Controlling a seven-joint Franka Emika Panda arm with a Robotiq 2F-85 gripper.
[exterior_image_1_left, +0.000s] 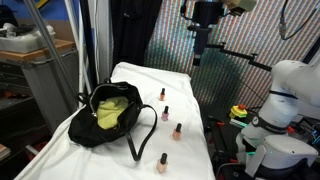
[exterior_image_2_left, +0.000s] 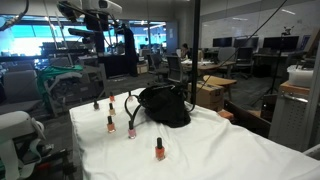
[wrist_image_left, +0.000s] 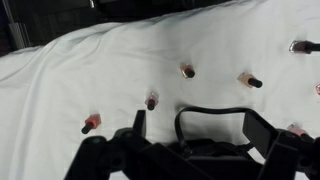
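Note:
My gripper (exterior_image_1_left: 197, 62) hangs high above the white table, well clear of everything on it. In the wrist view its two fingers (wrist_image_left: 139, 124) are spread wide and the gap between them is empty. A black bag (exterior_image_1_left: 105, 128) with a yellow-green lining lies on the table, its strap (wrist_image_left: 181, 127) looping onto the cloth. Several small nail-polish bottles with dark caps stand apart on the cloth, among them a front bottle (exterior_image_2_left: 159, 152), a pinkish bottle (wrist_image_left: 152, 101) and a peach bottle (wrist_image_left: 246, 78). Part of the bag is hidden behind my gripper in the wrist view.
The white tablecloth (exterior_image_2_left: 230, 155) has wide bare areas around the bottles and bag. My own robot arm (exterior_image_1_left: 275, 125) stands at the table's right side. Metal poles (exterior_image_1_left: 82, 40) and a dark curtain (exterior_image_1_left: 135, 35) rise behind the table.

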